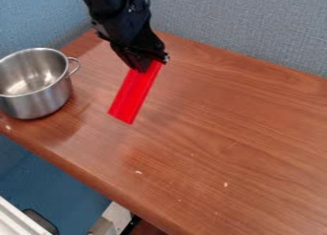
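Note:
My black gripper (143,55) hangs over the upper middle of the wooden table, its tip over the top end of a flat red strip (136,92) that angles down toward the lower left. The fingertips are dark and partly merge with the arm, so I cannot tell whether they are shut on the strip. A steel pot (34,97) with a looped handle stands left of the strip at the table's left edge.
The wooden table (230,153) is clear to the right and front. Grey-blue padded walls (255,24) border the back and left. A white item (15,223) sits below the table at lower left.

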